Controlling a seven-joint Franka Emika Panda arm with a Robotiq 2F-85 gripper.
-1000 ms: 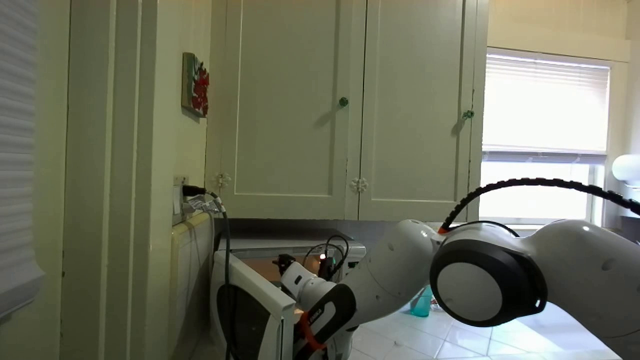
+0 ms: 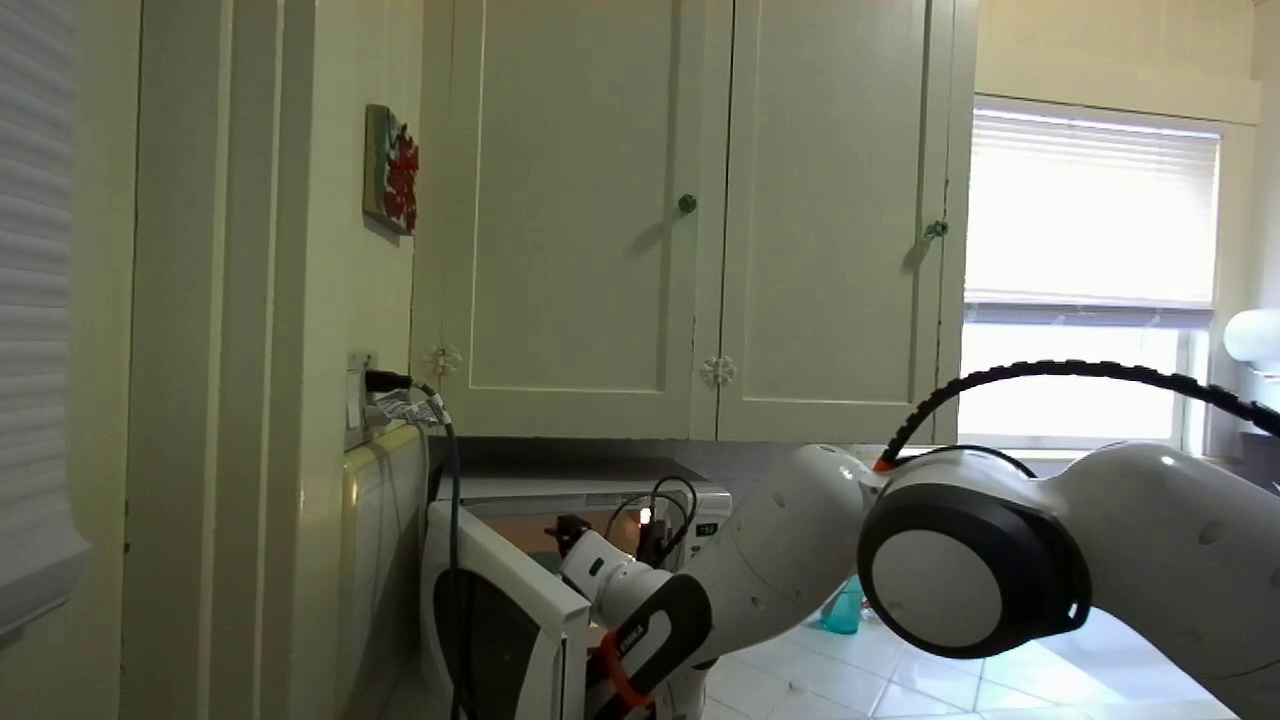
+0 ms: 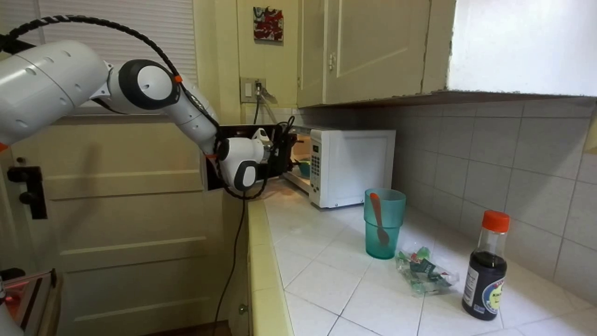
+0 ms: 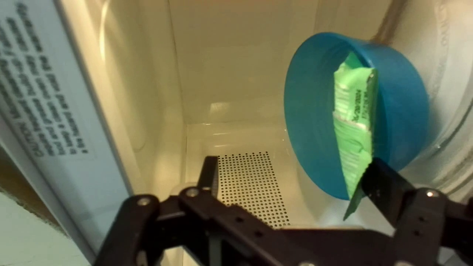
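Observation:
Inside the lit microwave (image 3: 352,168), whose door (image 2: 504,612) stands wide open, a blue bowl (image 4: 306,111) rests on the glass turntable in the wrist view. A green packet (image 4: 354,119) leans over the bowl's rim, its lower end reaching down to my gripper's right finger (image 4: 381,186). Whether that finger touches the packet I cannot tell. My gripper is open, its left finger well clear over the microwave floor and the gap between the fingers empty. From the second exterior view, the gripper is at the microwave's opening, with its fingertips partly hidden.
On the white tiled counter (image 3: 313,269) stand a teal cup (image 3: 383,229) with an orange spoon, a crumpled clear bag (image 3: 425,274) and a red-capped dark bottle (image 3: 487,274). A cable hangs past the microwave door. Cabinets (image 2: 576,240) overhang the microwave.
The arm has sunk very slightly in the first exterior view. Otherwise the scene there looks the same.

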